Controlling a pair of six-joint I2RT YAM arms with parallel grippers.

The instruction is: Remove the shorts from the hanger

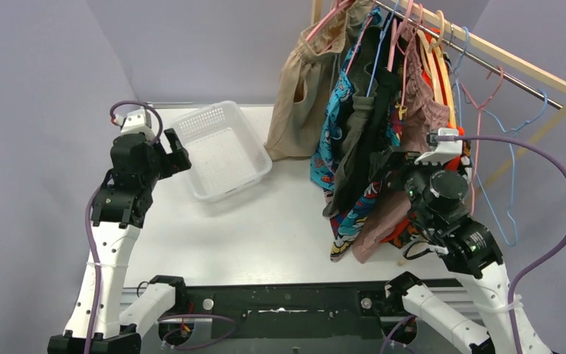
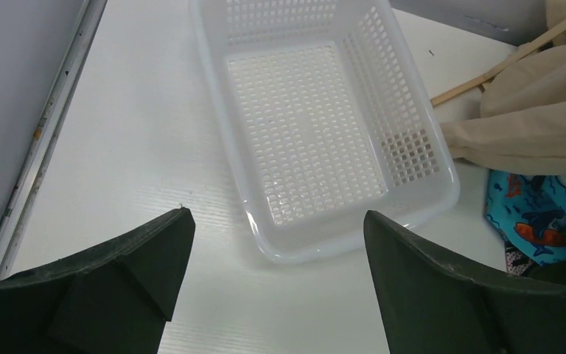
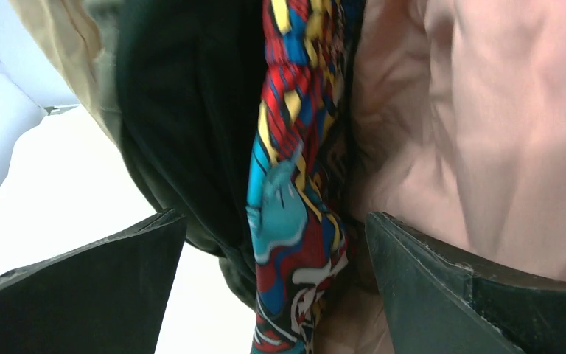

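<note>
Several pairs of shorts hang from the rail at the back right. In the right wrist view, a narrow multicoloured patterned pair (image 3: 287,214) hangs between dark green shorts (image 3: 191,133) and pink shorts (image 3: 479,140). My right gripper is open, its fingers spread to either side of the patterned cloth without closing on it. Pink and blue hangers (image 1: 376,55) hold the garments on the metal rail. At the left, my left gripper stands open and empty above the table, near the white basket's front edge.
An empty white basket (image 2: 230,158) sits on the white table (image 1: 280,243) at the back left. Beige shorts (image 1: 295,96) hang beside it. Bare blue and pink hangers (image 1: 512,166) dangle at the right. The table's front middle is clear.
</note>
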